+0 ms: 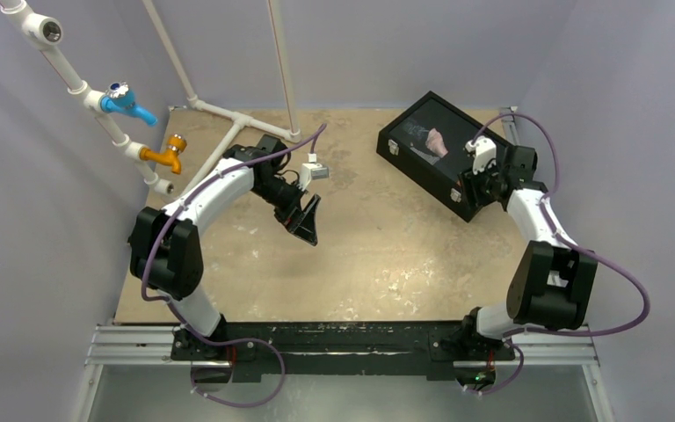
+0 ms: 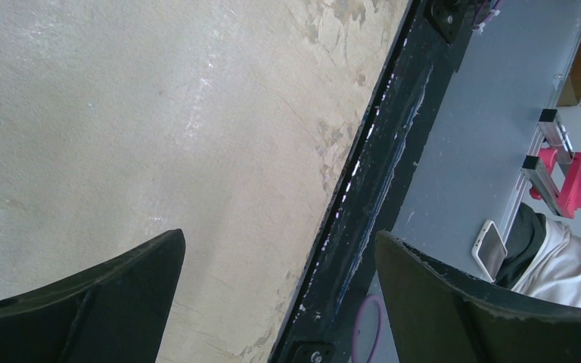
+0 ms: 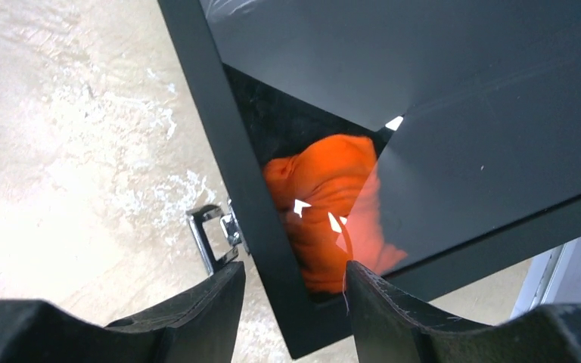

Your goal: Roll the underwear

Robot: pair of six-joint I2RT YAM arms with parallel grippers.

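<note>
A black box [image 1: 417, 163] with a clear top sits at the back right. Inside it, orange folded fabric [image 3: 325, 212] shows in the right wrist view and a pink piece [image 1: 435, 142] in the top view. My right gripper is at the box's near corner, frame between or beneath its fingertips; whether it grips is unclear. My left gripper [image 1: 303, 215] hangs open at the centre-left above bare table, its fingers empty.
The table [image 1: 360, 264] is clear in the middle and front. White pipes [image 1: 228, 132] with a blue tap [image 1: 127, 105] and an orange tap [image 1: 163, 156] stand at the left and back. A metal latch [image 3: 204, 238] sticks out from the box.
</note>
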